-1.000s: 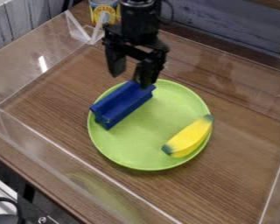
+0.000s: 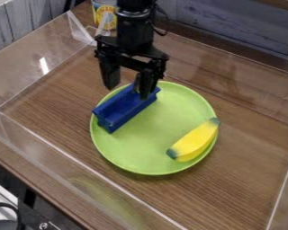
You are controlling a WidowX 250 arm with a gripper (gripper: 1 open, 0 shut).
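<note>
My black gripper (image 2: 127,77) hangs open over the upper left of a green plate (image 2: 158,135), just above the upper end of a blue block (image 2: 120,111). The block lies diagonally on the plate's left side. Whether a finger touches it I cannot tell. A yellow banana (image 2: 193,140) lies on the plate's right side.
The wooden table (image 2: 237,189) is bare around the plate. A can (image 2: 103,16) stands at the back left, behind the arm. A clear panel or edge runs along the left, and a wall closes off the back.
The gripper has moved a little leftward and turned over the blue block's upper end. The block, banana and plate look unmoved.
</note>
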